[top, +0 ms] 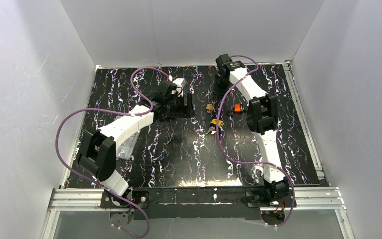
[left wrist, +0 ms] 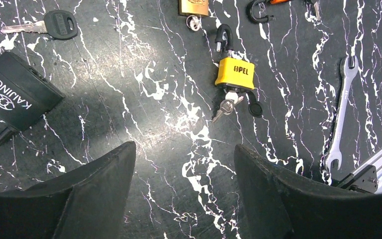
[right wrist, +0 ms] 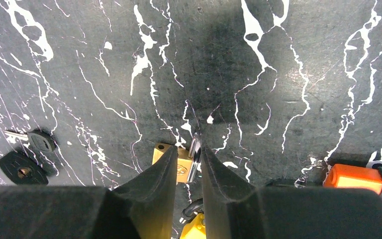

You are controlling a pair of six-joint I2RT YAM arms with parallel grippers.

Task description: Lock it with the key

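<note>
A small brass padlock (right wrist: 183,168) lies on the marble table; in the right wrist view its silver shackle shows between or just behind the fingertips of my right gripper, which looks nearly closed; whether it grips cannot be told. My left gripper stands open and empty over the table. In the left wrist view are a yellow padlock (left wrist: 234,74) with keys (left wrist: 227,105), a large black KAIJING padlock (left wrist: 22,94), a black-headed key (left wrist: 59,26) and the brass padlock (left wrist: 193,7) with a key ring.
An orange padlock (right wrist: 353,178) lies right of the brass one. A wrench (left wrist: 342,109) lies near the table's right. A clear tray (top: 128,147) is under the left arm. The back of the table (top: 114,79) is mostly clear.
</note>
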